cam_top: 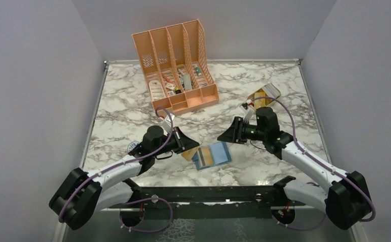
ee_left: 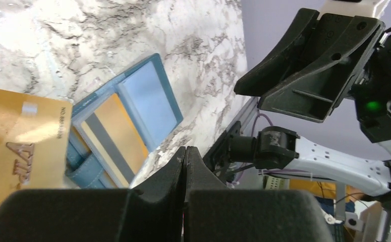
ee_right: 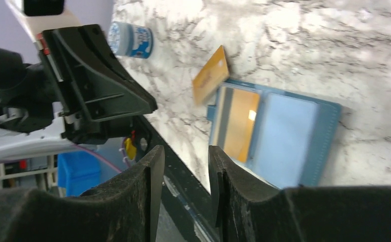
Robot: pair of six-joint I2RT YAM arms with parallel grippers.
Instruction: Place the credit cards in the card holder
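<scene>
A blue card holder lies open near the table's front, a gold card with a dark stripe in it. My left gripper is shut, empty, beside a second gold card at the holder's left end; in the right wrist view that card sits just beyond the holder. My right gripper hovers above and right of the holder, open, with nothing between its fingers.
An orange compartment organizer with small items stands at the back. A box with more cards is at the back right. A blue-labelled cylinder stands at the left. The table is otherwise largely clear.
</scene>
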